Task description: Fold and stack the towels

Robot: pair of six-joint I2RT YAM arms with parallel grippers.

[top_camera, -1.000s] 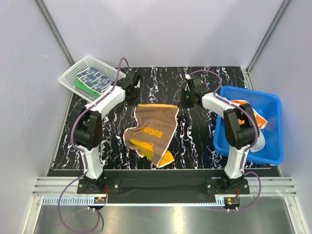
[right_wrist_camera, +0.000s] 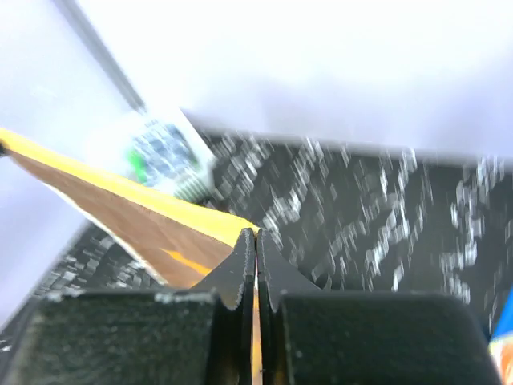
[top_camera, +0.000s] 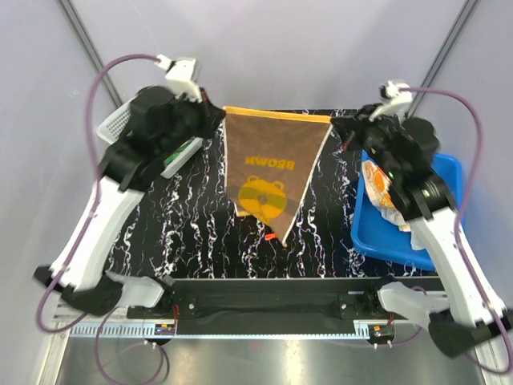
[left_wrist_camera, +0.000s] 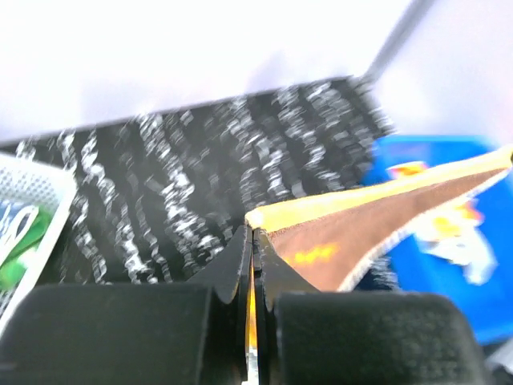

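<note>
A brown towel (top_camera: 268, 168) with yellow lettering, a yellow figure and a yellow top edge hangs stretched between my grippers, its lower tip near the table. My left gripper (top_camera: 215, 114) is shut on one top corner, seen at the fingertips in the left wrist view; my right gripper (top_camera: 337, 124) is shut on the other corner. Part of the towel's lower end appears to rest on the marble-patterned table (top_camera: 176, 241).
A white basket (left_wrist_camera: 40, 224) with folded cloths is at the back left, partly behind the left arm. A blue bin (top_camera: 385, 241) holding orange and white cloths is on the right. The table's front is clear.
Both grippers have risen with the top corners and moved apart, so the towel, lying crumpled on the table earlier, now hangs stretched, its printed side facing up front.
</note>
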